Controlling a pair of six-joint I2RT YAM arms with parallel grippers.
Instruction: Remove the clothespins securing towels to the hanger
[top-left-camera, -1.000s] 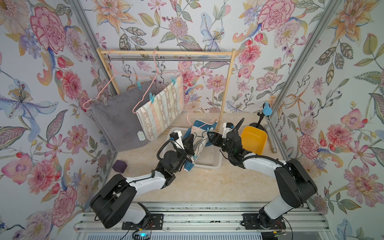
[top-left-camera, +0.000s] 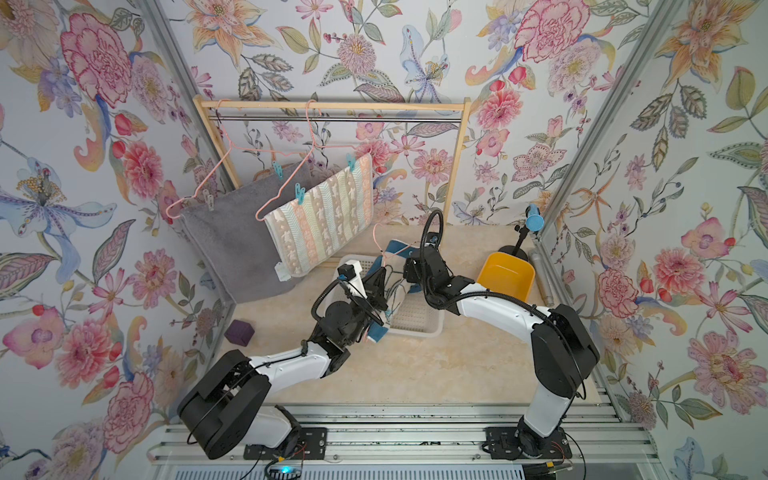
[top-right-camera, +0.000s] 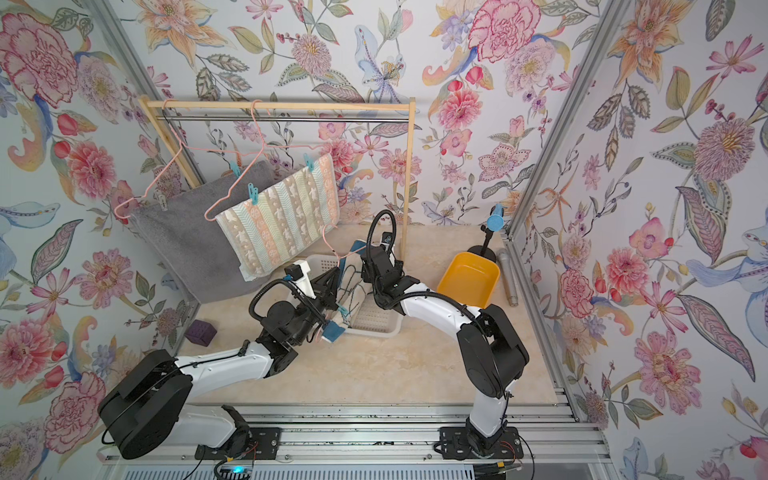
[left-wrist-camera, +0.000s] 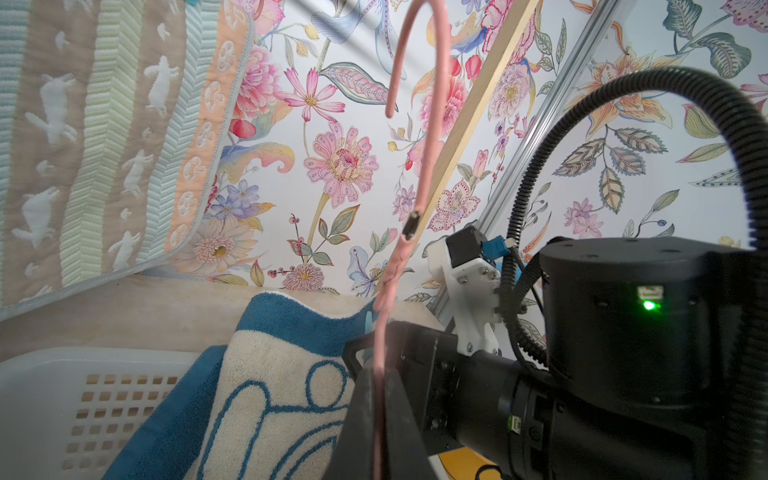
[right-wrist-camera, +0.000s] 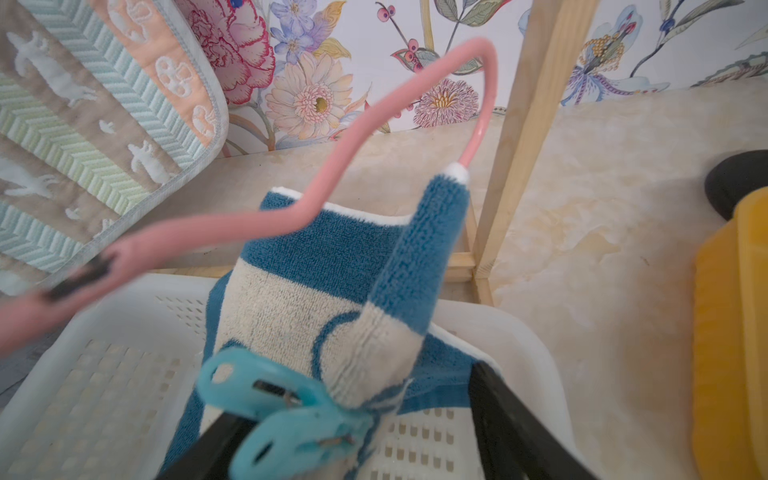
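My left gripper is shut on a pink hanger, held upright over the white basket. A blue-and-white towel hangs from that hanger into the basket. My right gripper is part open around a turquoise clothespin on the towel's rolled edge; whether its fingers touch the clip is unclear. A pastel patterned towel and a grey towel hang on hangers on the wooden rack, with clothespins on them.
The white basket stands beneath both grippers. A yellow tub is at the right, a dark purple block at the left. The front of the table is clear.
My right arm has moved left and toward the back, bringing its gripper over the clipped towel. My left arm stays about still. The patterned towel has swung slightly.
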